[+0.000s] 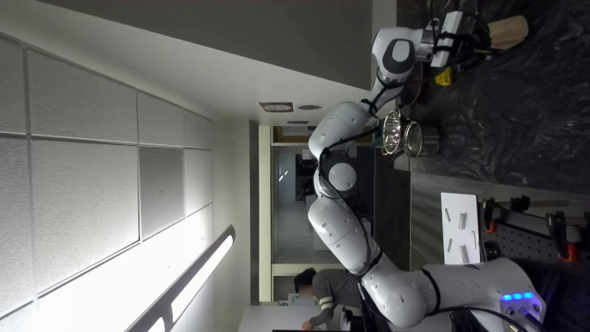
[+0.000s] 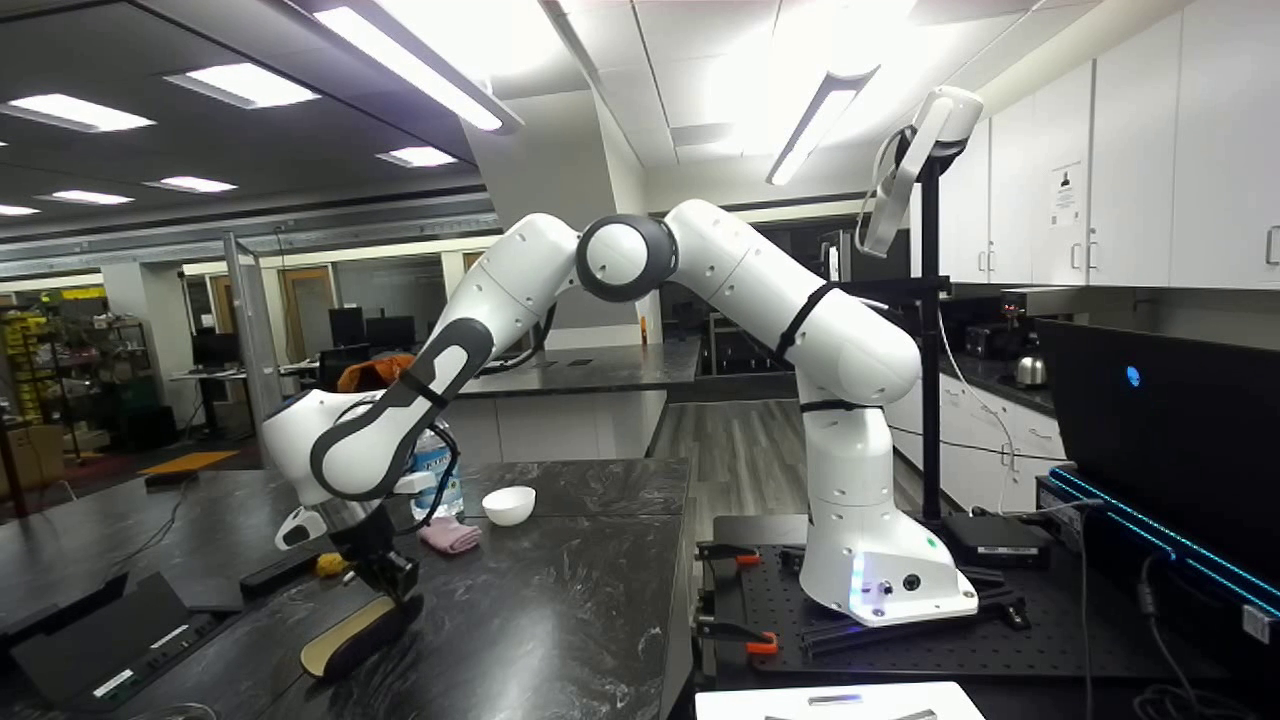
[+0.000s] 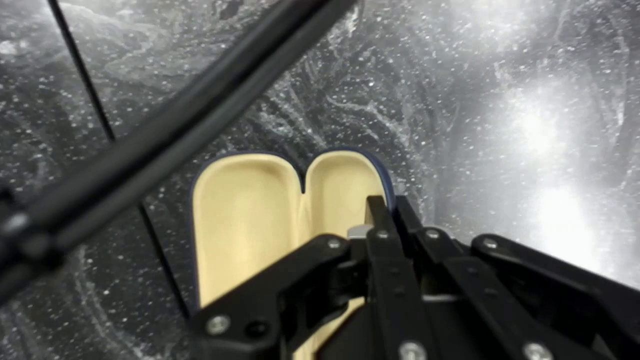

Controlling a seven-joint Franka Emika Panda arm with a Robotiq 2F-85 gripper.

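A two-lobed case [image 3: 246, 210], probably for eyeglasses, has a beige lining and a dark blue edge. In the wrist view, my gripper is shut on its right rim, with one finger inside the lining and one outside. The arm hides the case's lower part. The second exterior view has the case [image 2: 342, 642] at the gripper's [image 2: 396, 590] tip, over the black counter; whether it still touches the surface is hard to tell. In the first exterior view, the case [image 1: 509, 32] extends beyond the fingers.
A yellow object [image 1: 443, 77] lies near the gripper. Metal pots [image 1: 413, 139] stand closer to the base. A white bowl [image 2: 509, 505], a pink cloth [image 2: 449, 535] and a water bottle [image 2: 439, 468] are behind the arm. A black device [image 2: 114, 648] lies left of the case.
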